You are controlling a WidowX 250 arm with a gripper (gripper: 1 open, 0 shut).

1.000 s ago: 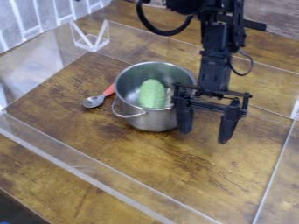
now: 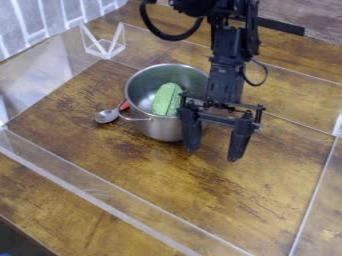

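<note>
A steel pot (image 2: 147, 83) with side handles stands on the wooden table, holding a pale green, cabbage-like oblong object (image 2: 167, 98). A spoon (image 2: 107, 115) with a red handle lies just left of it, partly hidden by the pot. My black gripper (image 2: 215, 144) is at the pot's right front, low over the table, its two fingers spread apart with nothing visible between them.
A clear plastic barrier crosses the left and front of the wooden table (image 2: 160, 200). A clear plastic corner piece (image 2: 104, 45) stands at the back left. Bare table lies to the front and right of the gripper.
My gripper has moved left, toward and against the pot's side. The pot has shifted slightly left, covering more of the spoon's handle.
</note>
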